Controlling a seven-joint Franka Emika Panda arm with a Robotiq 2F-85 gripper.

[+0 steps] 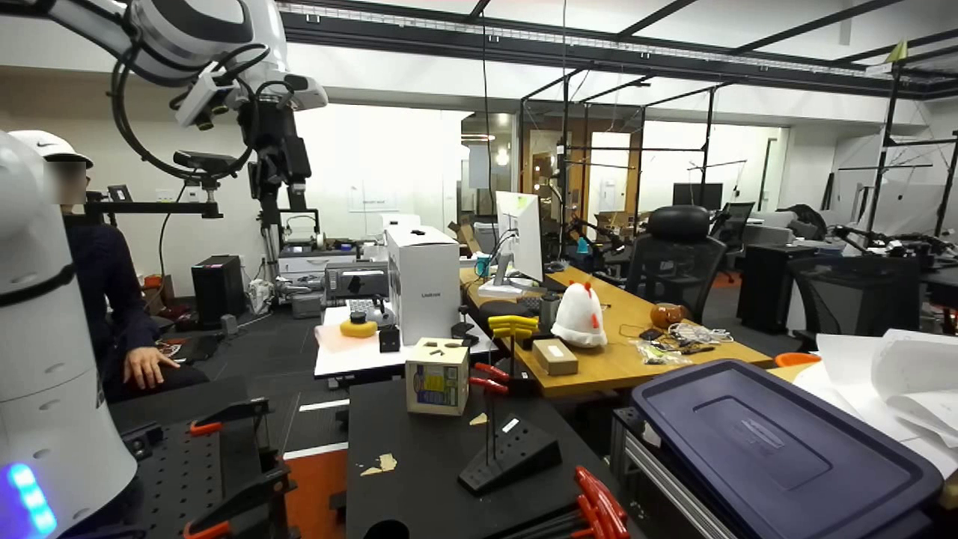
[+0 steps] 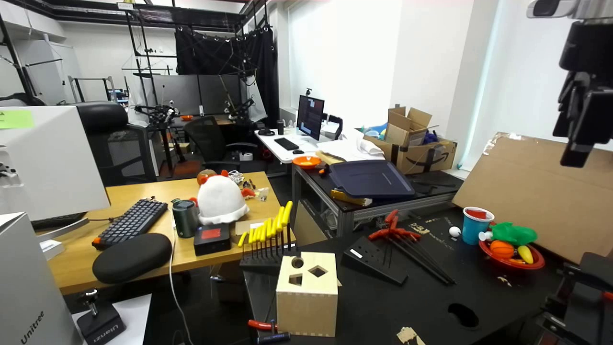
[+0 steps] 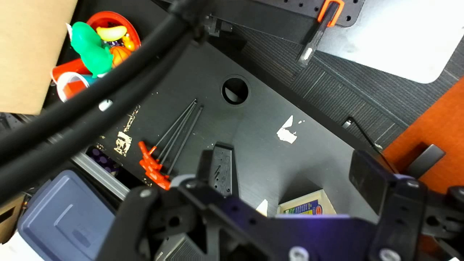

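Observation:
High over the black table [image 1: 395, 485], my gripper is open, and tabletop with part of a wooden box shows between its fingers. In the second exterior view part of the gripper [image 2: 577, 129] hangs at the upper right, clear of everything. A pale wooden shape-sorter box [image 2: 307, 304] with cut-out holes stands on the table; the wrist view catches just part of the box [image 3: 319, 202]. Beside it lies a black wedge stand [image 2: 373, 261] with a couple of red-handled hex keys upright in it. Several red-handled hex keys [image 3: 154, 167] lie loose. Yellow-handled hex keys [image 2: 270, 233] stand upright in another holder.
A red bowl [image 2: 537, 261] of toy food sits by a blue cup [image 2: 474, 227] near a cardboard sheet [image 2: 551, 189]. A dark blue lid [image 1: 772, 440] covers part of an adjoining surface. There is bare table around the round hole [image 3: 235, 90] in the tabletop.

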